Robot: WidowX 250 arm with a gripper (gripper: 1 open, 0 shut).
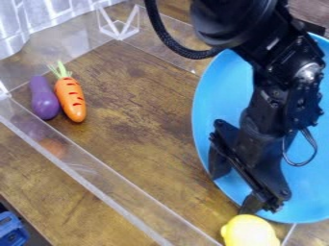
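Note:
The black arm reaches down from the top right over a large blue plate (295, 192). Its gripper (234, 181) hangs low at the plate's left side, fingers angled downward; whether anything is between them is hidden. A yellow object (249, 233), like a lemon, lies at the bottom just outside the plate. A toy carrot (71, 96) and a purple eggplant (44, 99) lie side by side at the left.
Clear acrylic walls (110, 178) edge the wooden surface (141, 115), whose middle is bare. A blue object (8, 231) sits at the lower left corner, and a white cloth at the upper left.

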